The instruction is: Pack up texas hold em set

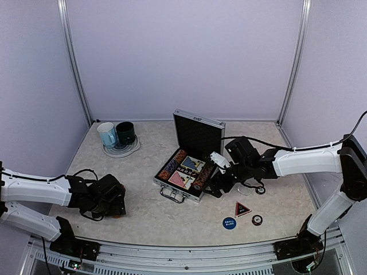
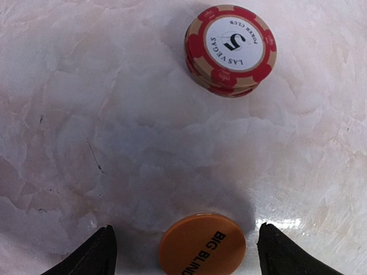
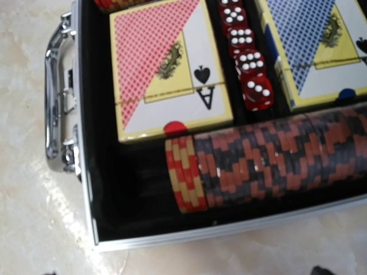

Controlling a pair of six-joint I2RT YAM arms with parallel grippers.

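Note:
My left gripper is part open over the table, its fingers to either side of an orange BIG BLIND disc [image 2: 202, 246]. From above, that arm hides nearly all of the disc. Beyond the disc lies a short stack of red chips [image 2: 230, 46] marked 5. The silver case [image 1: 189, 197] stands open mid-table. Its right-hand row of chips [image 3: 275, 157] leaves a gap at the handle end; two card decks [image 3: 172, 69] and red dice [image 3: 249, 63] fill the middle. My right gripper [image 1: 213, 192] is open beside the case; only its tips show in the right wrist view.
A blue SMALL BLIND disc [image 1: 229, 223], a red triangle [image 1: 242, 209] and a black round chip [image 1: 257, 220] lie front right. Light blue [image 1: 106, 135] and dark [image 1: 125, 133] mugs stand together on a round saucer at the back left. Front middle table is bare.

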